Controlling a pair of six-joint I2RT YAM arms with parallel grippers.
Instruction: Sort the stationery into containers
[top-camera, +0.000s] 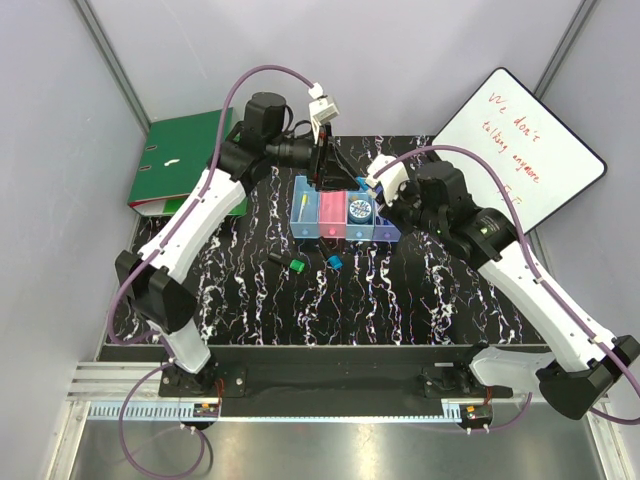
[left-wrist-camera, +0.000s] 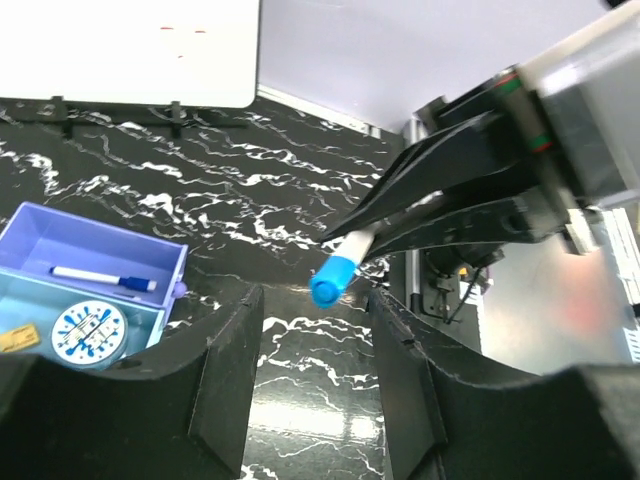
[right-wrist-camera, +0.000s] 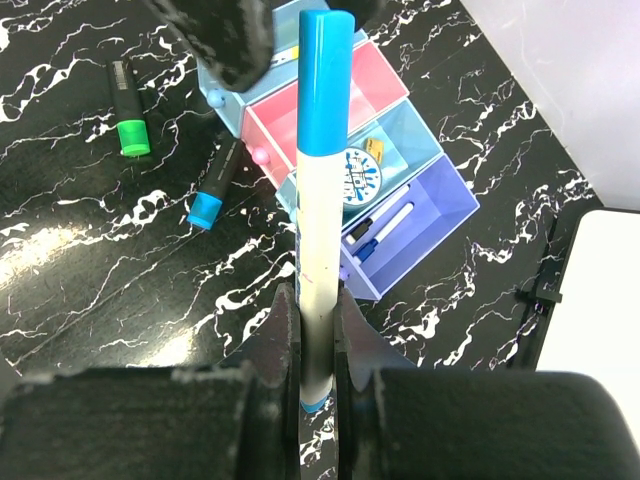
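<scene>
My right gripper is shut on an upright white marker with a blue cap, which also shows in the left wrist view (left-wrist-camera: 335, 270) between the right fingertips. My left gripper stands part open just beside the blue end, nothing between its fingers. Below are the sorting boxes: a pink one (right-wrist-camera: 375, 80), a light blue one (left-wrist-camera: 20, 295) with a round tin (left-wrist-camera: 88, 333), and a purple one (right-wrist-camera: 440, 205) holding pens. Two dark markers, green-capped (right-wrist-camera: 130, 105) and blue-capped (right-wrist-camera: 215, 180), lie on the marble table.
A whiteboard (top-camera: 515, 150) leans at the back right, and a green binder lies at the back left. The front and middle of the dark table are mostly clear around the two loose markers.
</scene>
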